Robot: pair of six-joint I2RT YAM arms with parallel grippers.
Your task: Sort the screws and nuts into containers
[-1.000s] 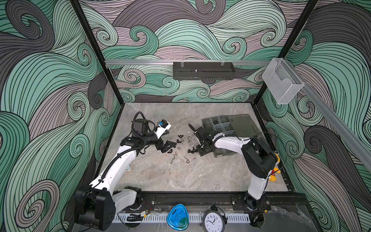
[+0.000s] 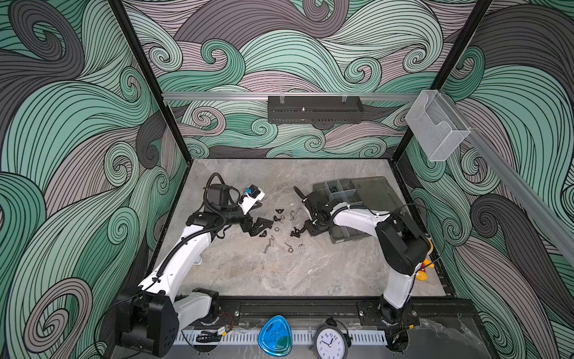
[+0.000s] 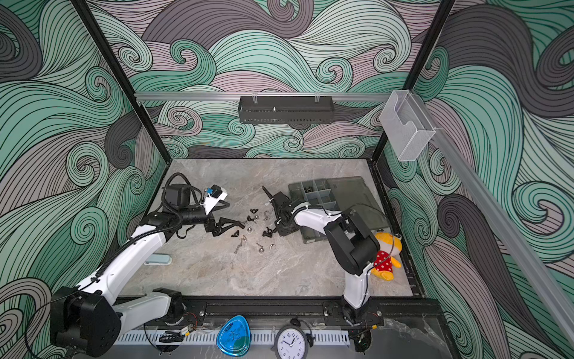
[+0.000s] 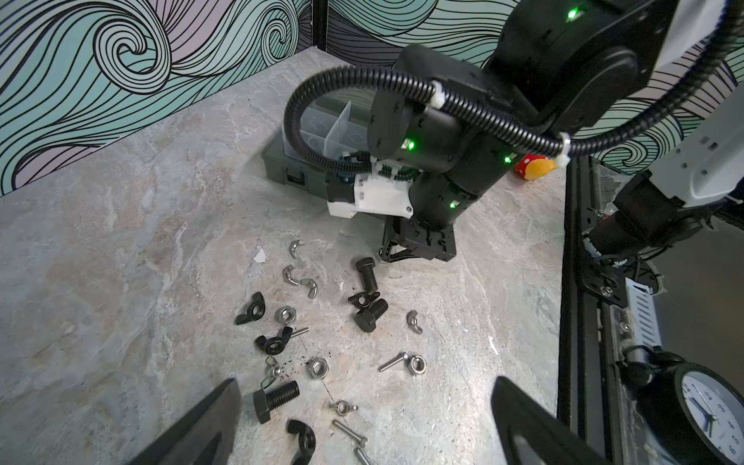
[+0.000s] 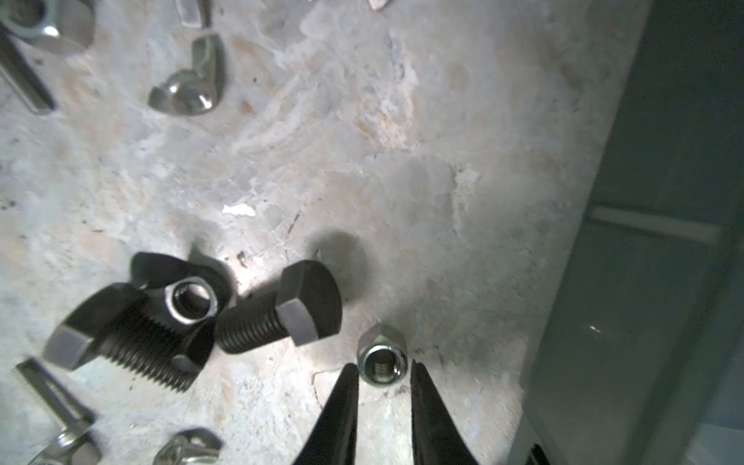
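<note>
Screws, nuts and wing nuts, black and silver, lie scattered mid-table, among them a black bolt [image 4: 283,397] and a silver wing nut [image 5: 182,97]. My right gripper points down beside the grey compartment box [image 2: 370,185], its two fingertips narrowly apart at a silver nut [image 5: 381,334] on the table, next to black bolts [image 5: 306,302]; whether it grips the nut is unclear. My left gripper [image 2: 261,226] hovers left of the scattered pieces; in the left wrist view its blurred fingertips are far apart, open, with nothing between.
A plush toy [image 3: 385,257] lies at the front right. The white and black right arm stands over the box's front-left part. The back left and the front of the table are mostly clear.
My right gripper has shifted very slightly. The left arm and the scattered pieces look unchanged.
</note>
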